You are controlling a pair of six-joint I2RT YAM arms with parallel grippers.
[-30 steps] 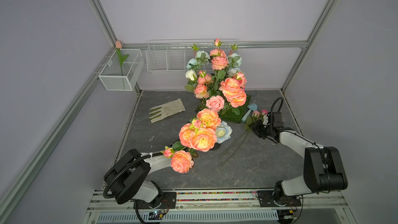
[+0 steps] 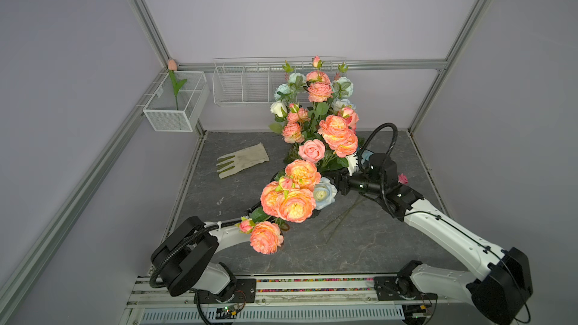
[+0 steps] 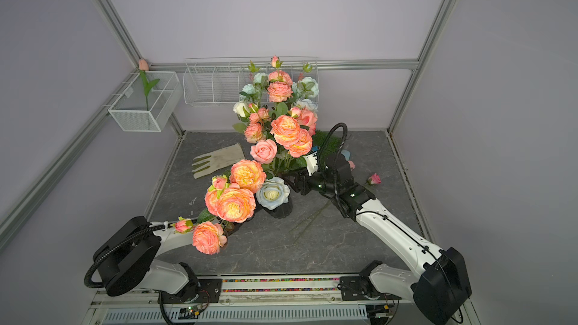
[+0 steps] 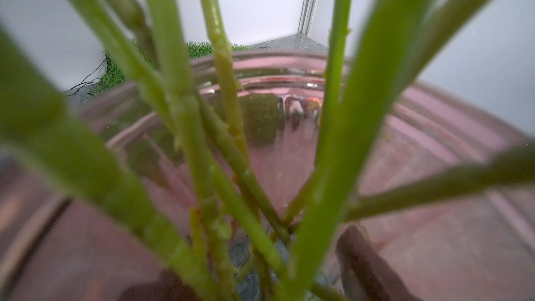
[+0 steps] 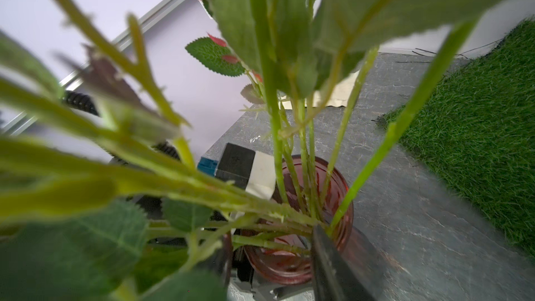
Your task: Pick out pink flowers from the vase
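Note:
A pinkish glass vase (image 5: 348, 220) holds many green stems. Above it spreads the bouquet: a pink rose (image 2: 312, 150), orange-pink blooms (image 2: 296, 205), and pale blue and white flowers. My left gripper is low at the vase, shut on it; its dark fingers (image 4: 362, 256) show through the glass. Leaves and blooms hide that gripper from above. My right gripper is open at the vase's mouth, with several stems passing between its fingers. A pink flower (image 3: 374, 178) lies on the table at the right, partly hidden by my right arm.
A glove (image 2: 242, 160) lies at the back left of the table. Green turf (image 5: 479, 133) is at the back, near the bouquet. White wire baskets hang on the walls; the left one (image 2: 174, 129) holds a tulip (image 2: 172, 66). The front right is mostly clear.
My right arm has reached leftward from the flowers lying at the right to the stems at the bouquet. The bouquet has shifted only slightly; my left arm has stayed put.

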